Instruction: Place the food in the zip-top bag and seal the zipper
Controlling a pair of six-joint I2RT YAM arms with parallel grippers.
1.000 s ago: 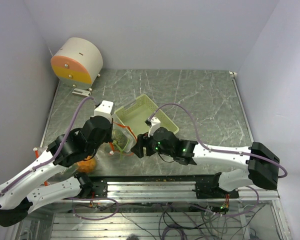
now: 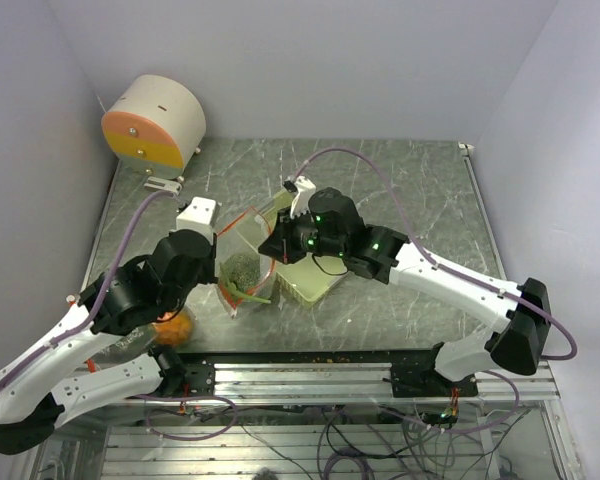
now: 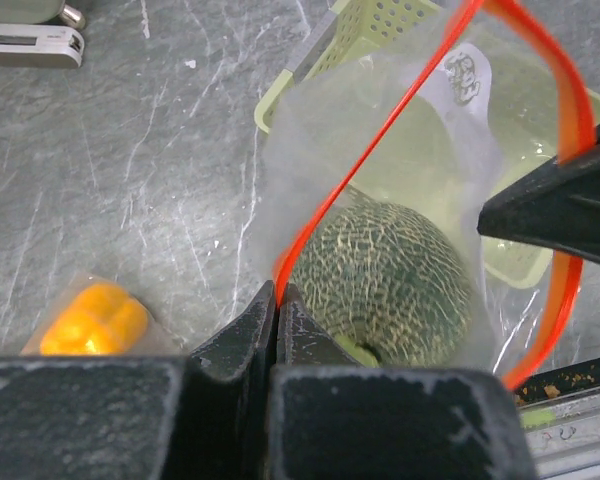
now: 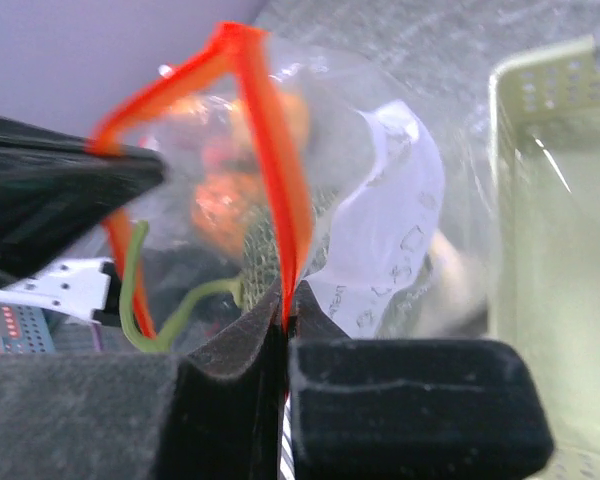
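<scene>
A clear bag [image 3: 305, 120] with an orange zipper rim stands with its mouth wide apart between my two arms. Inside it lies a dark green textured food, its green stem [image 4: 190, 305] curling up near the rim in the right wrist view. My left gripper is shut on one side of the orange rim. On the opposite side, my right gripper is shut with the rim between its fingertips. In the top view the food [image 2: 242, 270] shows through the bag, between both grippers.
A pale green basket [image 2: 310, 280] sits behind and right of the bag, partly under the right arm, and looks empty. Another bag with orange food [image 3: 95, 320] lies to the left. An orange-and-yellow-fronted bin [image 2: 155, 120] stands back left. Right of the basket the counter is clear.
The right gripper moved up and back, drawing the bag's rim upward and opening its mouth wider. The left arm has barely shifted. The basket now sits partly behind the bag and arm.
</scene>
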